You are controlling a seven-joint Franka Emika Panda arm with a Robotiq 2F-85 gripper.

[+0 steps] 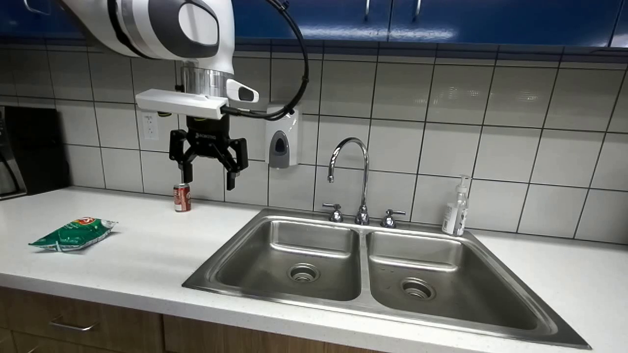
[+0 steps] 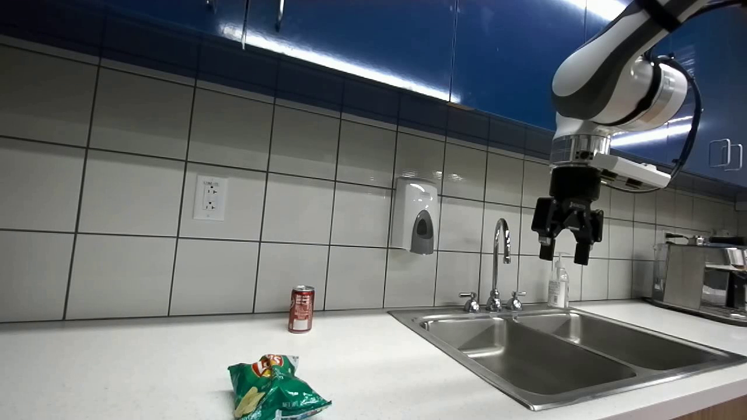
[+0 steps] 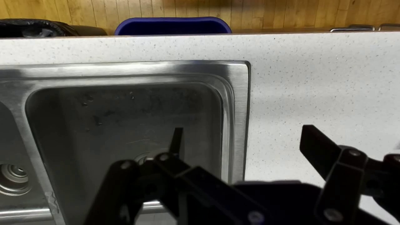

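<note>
My gripper (image 1: 207,181) hangs open, high above the counter, with nothing between its fingers; the other exterior view shows the gripper (image 2: 564,260) in front of the tiled wall. Looking down in the wrist view, the fingers (image 3: 318,148) straddle the right edge of a sink basin (image 3: 123,123) and the bare counter. A red soda can (image 2: 301,308) stands upright on the counter near the wall. In front of it lies a green chip bag (image 1: 75,233), on the counter left of the sink. Neither the can nor the bag shows clearly in the wrist view.
The steel double sink (image 1: 363,259) has a curved faucet (image 1: 365,176) rising at its back. A soap bottle (image 1: 457,209) stands at its back right corner, and a dispenser (image 2: 415,216) hangs on the wall. Counter between bag and sink is clear. Blue cabinets (image 1: 488,20) run overhead.
</note>
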